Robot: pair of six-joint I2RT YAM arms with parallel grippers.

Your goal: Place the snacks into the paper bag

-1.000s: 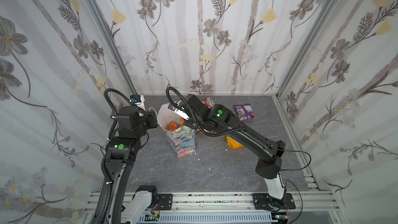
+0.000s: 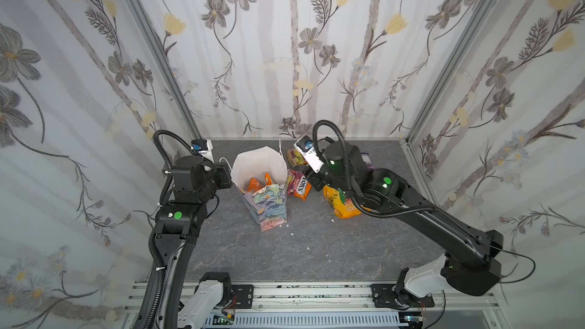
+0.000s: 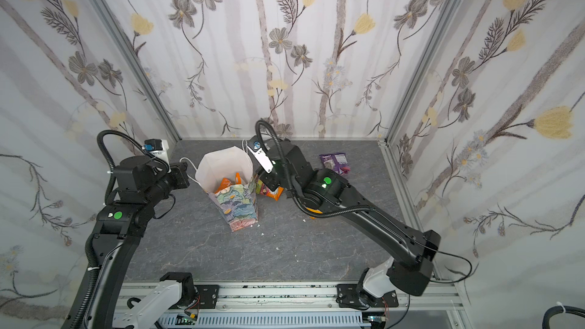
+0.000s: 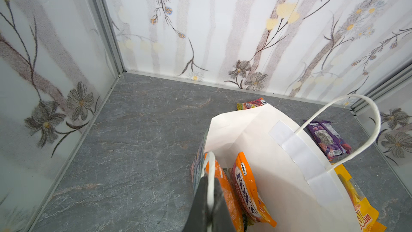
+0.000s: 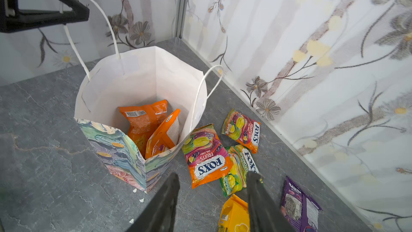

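Observation:
The paper bag (image 5: pixel 113 146) stands open and upright, white inside with a painted pattern outside. Orange snack packs (image 5: pixel 143 120) lie in it. Its near handle (image 4: pixel 210 176) passes between the fingers of my left gripper, which is shut on it. My right gripper is apart from the bag, its fingers spread with nothing held between them. Outside the bag lie a red-and-orange Fox's pack (image 5: pixel 208 154), a green-yellow pack (image 5: pixel 238 167), another fruit pack (image 5: pixel 242 128), a yellow pack (image 5: pixel 234 217) and a purple pack (image 5: pixel 298 208).
The bag's other handle (image 5: pixel 206 86) stands up on its right side. Small white scraps (image 5: pixel 141 199) lie by the bag's base. Walls close in the back and sides. The front grey tabletop (image 2: pixel 298 262) is clear.
My right arm has swung right, away from over the bag, uncovering the bag's mouth and the packs beside it. My left arm and the bag have kept their places.

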